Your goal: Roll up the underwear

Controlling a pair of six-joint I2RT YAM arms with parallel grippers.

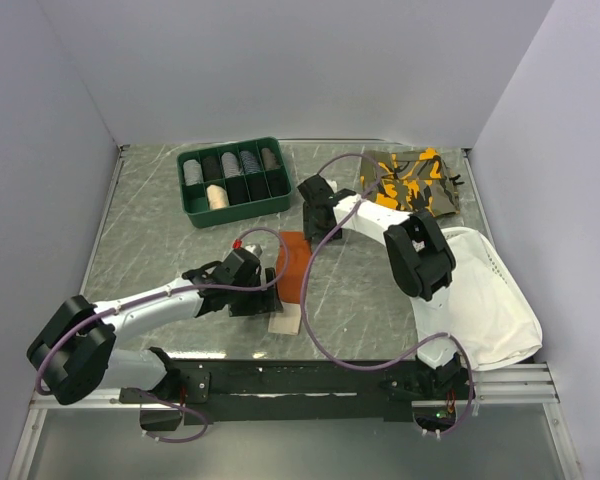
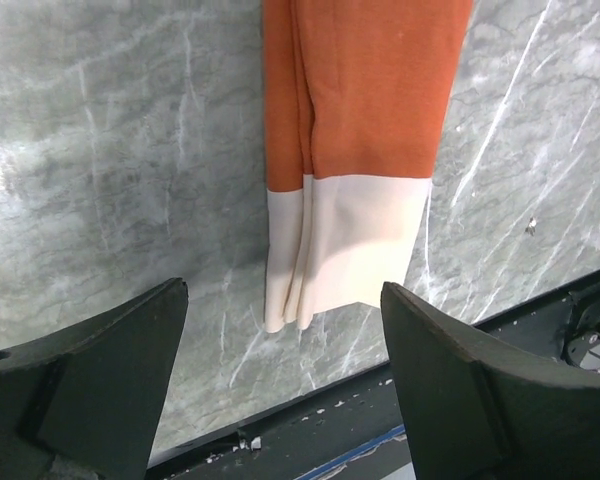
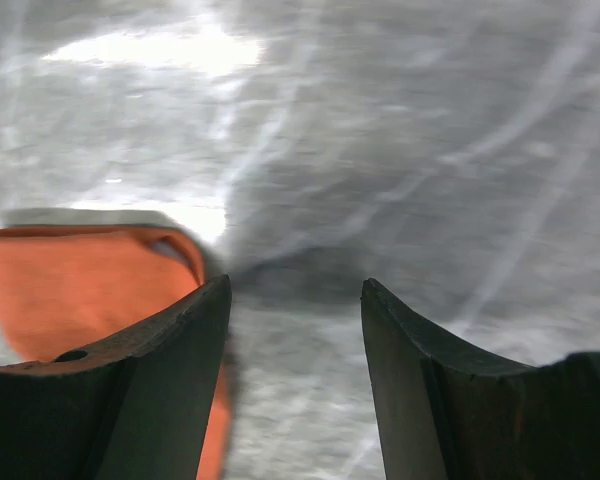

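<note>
The underwear [image 1: 294, 262] lies on the table as a narrow folded strip, rust-orange with a pale band at the end nearest the table's front edge. In the left wrist view its pale band [image 2: 365, 235] lies ahead of and between the parted fingers of my left gripper, which is open and empty. My right gripper stands open at the far end of the strip. There the orange cloth [image 3: 70, 290] shows at left, partly behind one finger, its corner slightly raised; bare table fills the gap between the fingertips.
A green divided box [image 1: 237, 210] with rolled garments stands at the back left. Camouflage cloth [image 1: 415, 182] lies at the back right, and a white bin [image 1: 480, 300] stands at right. Table left of the strip is clear.
</note>
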